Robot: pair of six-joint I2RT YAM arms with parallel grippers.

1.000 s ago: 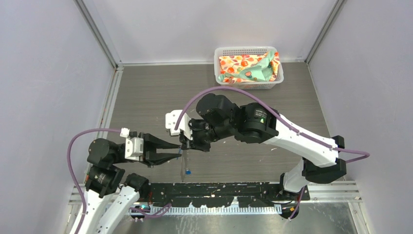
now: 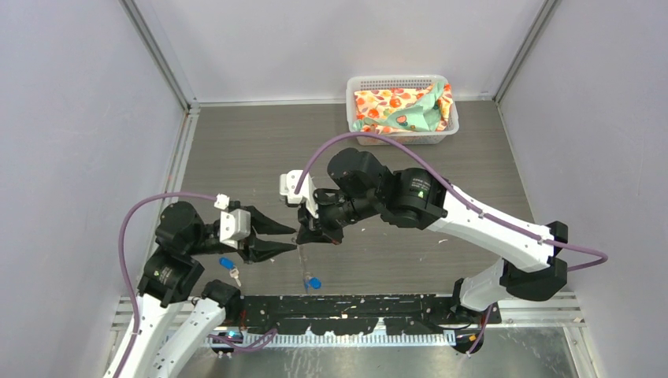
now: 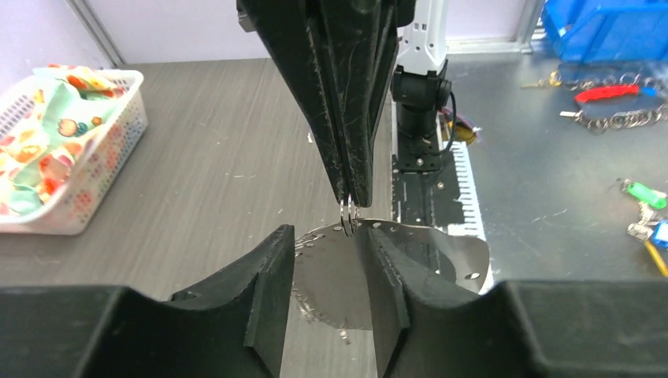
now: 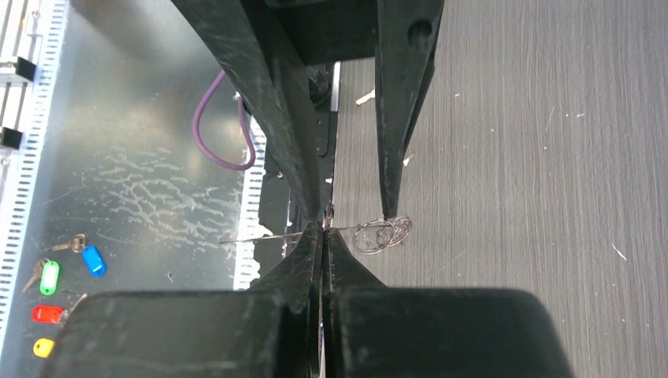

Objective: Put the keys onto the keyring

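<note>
In the left wrist view the keyring (image 3: 349,216) hangs at the tips of my right gripper, which is shut on it. A thin metal plate hangs below, seen nearly edge-on in the right wrist view (image 4: 276,236). My left gripper (image 2: 294,240) faces the keyring from the left, part open, its fingertips just below and around the ring in its own view, with nothing clearly held. In the top view a blue-tagged key (image 2: 230,266) lies on the floor at left, and another blue tag (image 2: 313,282) shows below the grippers.
A white basket (image 2: 402,138) with patterned cloth stands at the back. Tagged keys lie on the metal surface, and a blue bin (image 3: 591,31) with chains nearby shows in the left wrist view. The middle and back floor is otherwise clear.
My right gripper has shifted slightly right over the last second.
</note>
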